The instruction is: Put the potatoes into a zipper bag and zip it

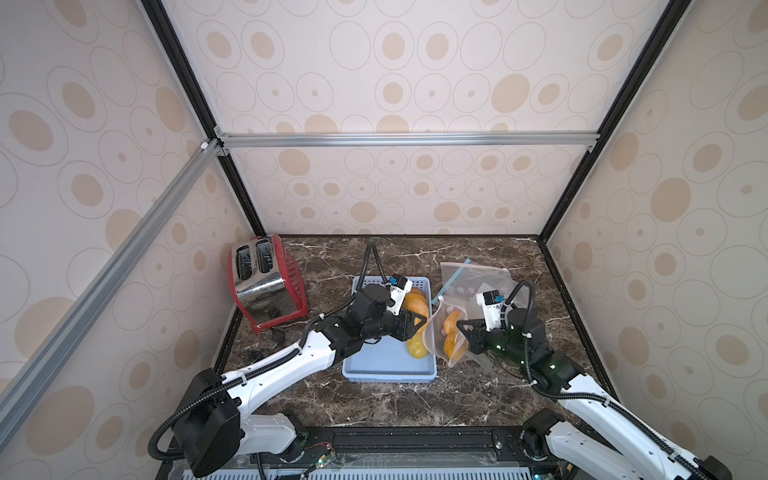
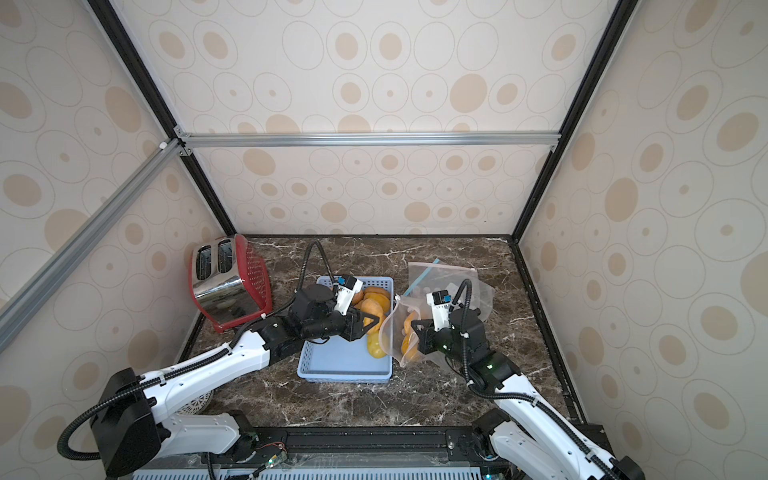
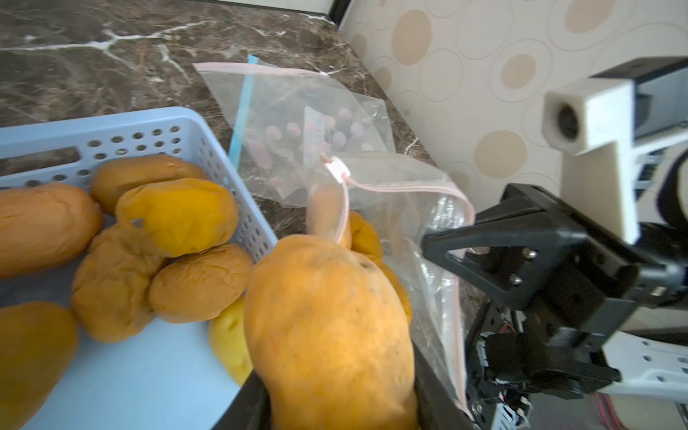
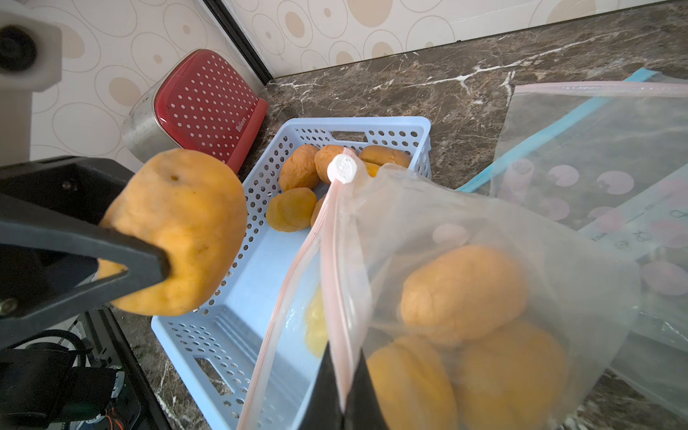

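My left gripper (image 1: pixel 413 318) is shut on an orange-skinned potato (image 3: pixel 326 322), raised over the right side of the blue basket (image 4: pixel 265 272), just left of the bag. My right gripper is shut on the pink-zippered rim of a clear bag (image 4: pixel 573 286), holding it up; several potatoes (image 4: pixel 462 290) show inside through the plastic. More potatoes (image 3: pixel 175 215) lie in the back and right parts of the basket, a yellow one (image 3: pixel 229 337) among them. The bag's opening is partly hidden by folds.
Further flat bags (image 3: pixel 272 122) lie at the back right of the marble counter. A red toaster (image 1: pixel 272 292) stands at the back left. The counter behind the basket is clear. Walls close in the sides and back.
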